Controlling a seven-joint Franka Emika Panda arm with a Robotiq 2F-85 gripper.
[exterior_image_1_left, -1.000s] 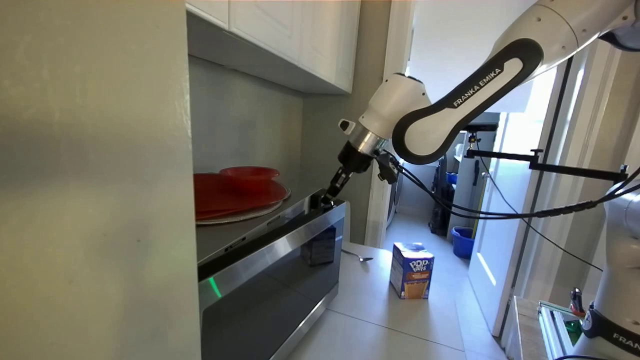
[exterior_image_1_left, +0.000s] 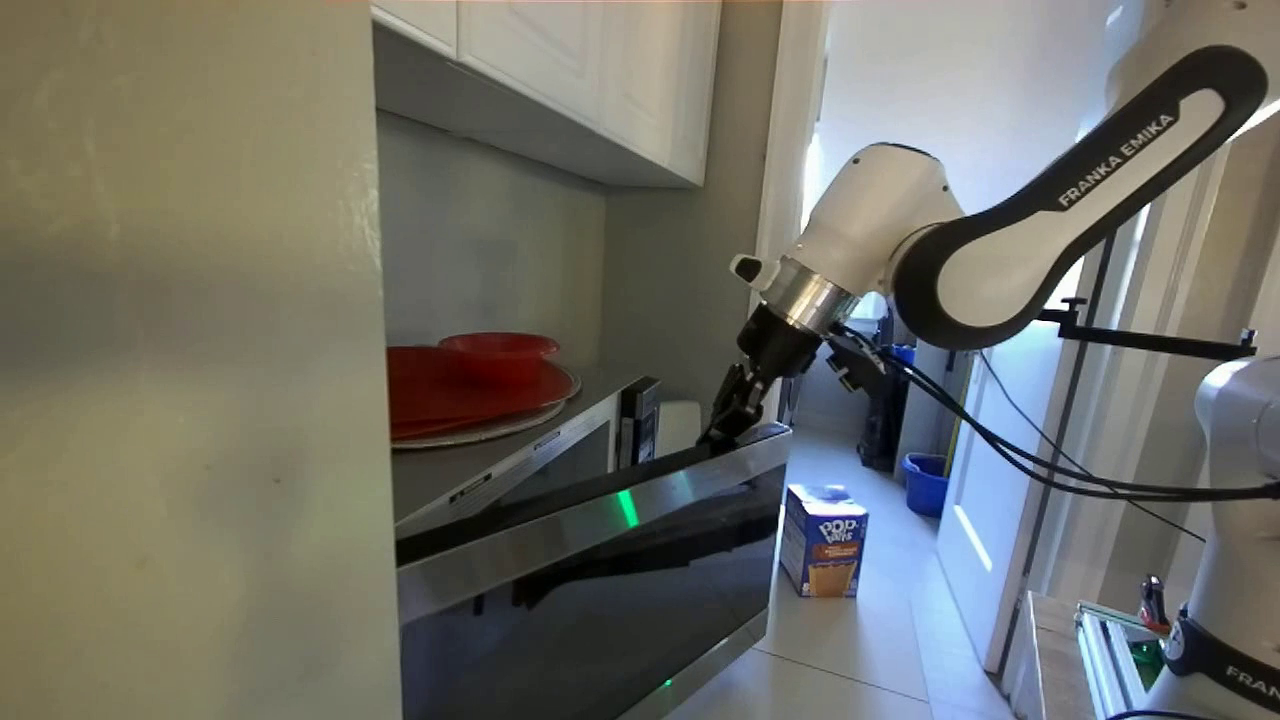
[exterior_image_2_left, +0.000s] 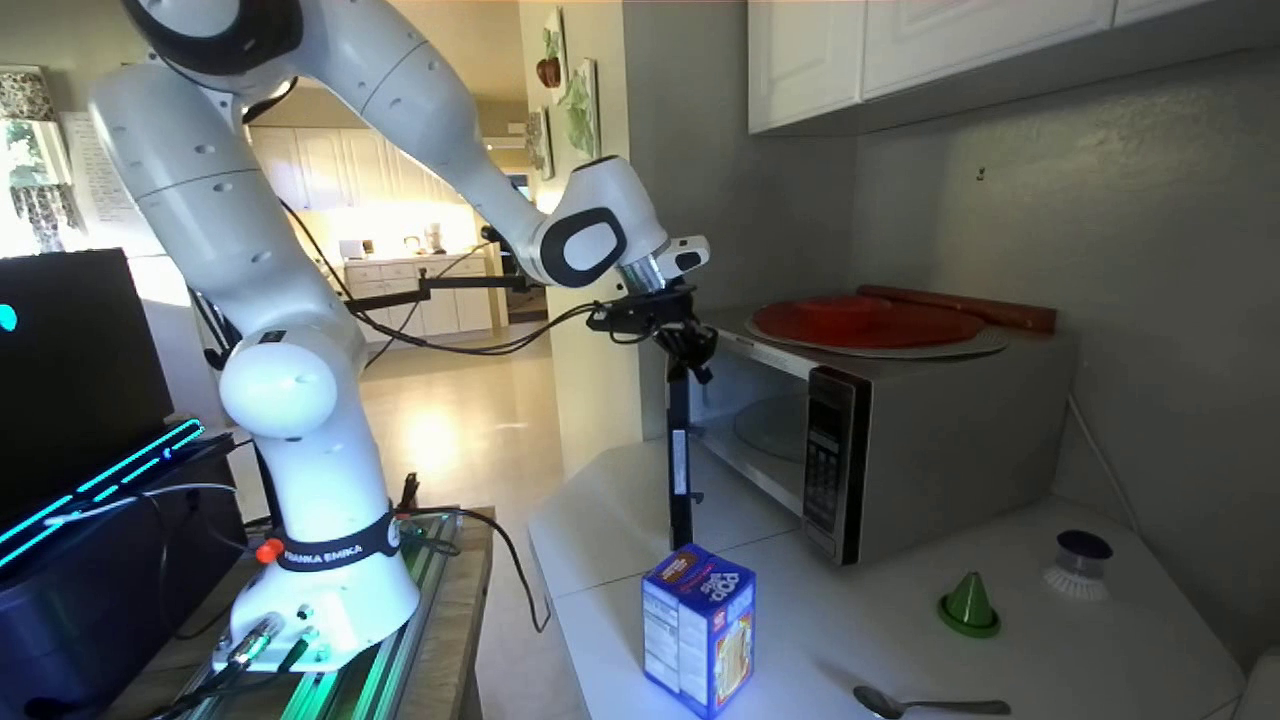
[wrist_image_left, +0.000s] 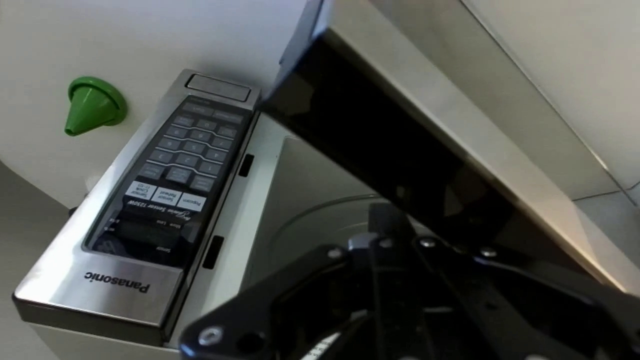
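The microwave (exterior_image_2_left: 960, 414) stands on the counter with its door (exterior_image_1_left: 588, 576) swung partly out. Along the door's inner top edge, near the free end, sits my gripper (exterior_image_1_left: 720, 434); its fingers are shut, and no object shows between them. In the wrist view, the dark gripper fingers (wrist_image_left: 396, 240) lie on the cavity side of the door (wrist_image_left: 420, 138), close against it; whether they touch it is hard to tell. The Panasonic control panel (wrist_image_left: 168, 174) is to their left, with the glass turntable (wrist_image_left: 336, 222) visible inside.
A Pop-Tarts box (exterior_image_2_left: 699, 630) stands on the counter close to the door. A spoon (exterior_image_2_left: 930, 704), a green cone-shaped juicer (exterior_image_2_left: 969, 604) and a brush (exterior_image_2_left: 1078, 564) lie farther right. Red dishes (exterior_image_2_left: 870, 322) rest on the microwave, beneath white cabinets (exterior_image_2_left: 936, 54).
The door has swung farther outward, toward the box side. My gripper has moved along with it, to the right and slightly down in exterior view 1, uncovering more of the control panel.
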